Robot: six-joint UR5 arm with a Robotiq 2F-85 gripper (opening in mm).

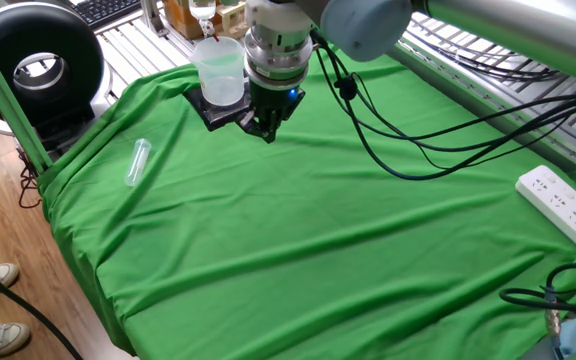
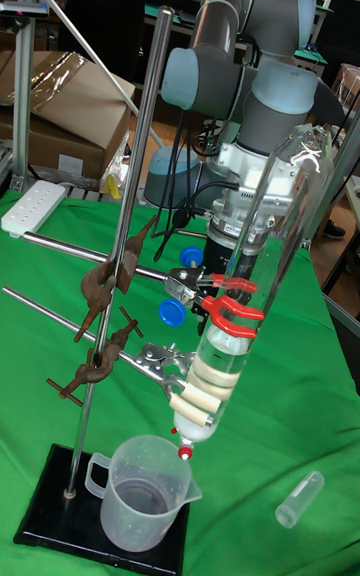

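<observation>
My gripper points down over the green cloth, close beside the clear plastic beaker. From exterior view 1 I cannot make out how far apart its fingers are. In exterior view 3 the gripper is mostly hidden behind the glass column. The beaker stands on the black stand base, below the column's red-tipped outlet. Apart from these, a small clear tube lies on its side on the cloth.
Red-tipped clamps hold the column on a metal stand rod. A white power strip and loose black cables occupy the right side. The cloth's middle is clear.
</observation>
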